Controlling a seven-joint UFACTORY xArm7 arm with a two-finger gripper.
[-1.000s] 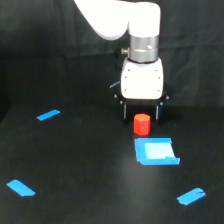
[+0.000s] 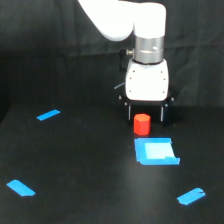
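A small red block (image 2: 142, 125) stands on the dark table, just behind a white square edged in blue tape (image 2: 144, 158). Coming down from above, my white gripper (image 2: 146, 113) is open, its dark fingers wide apart. The block shows below and between the fingers, a little left of their middle. Against the black background the fingertips are hard to make out, and I cannot tell how far they are from the block.
Blue tape strips lie flat on the table at the far left (image 2: 48, 115), near left (image 2: 20, 188) and near right (image 2: 190, 197). Elsewhere the dark surface looks bare.
My gripper has shifted a little to the right and slightly down. The red block and the taped square are where they were.
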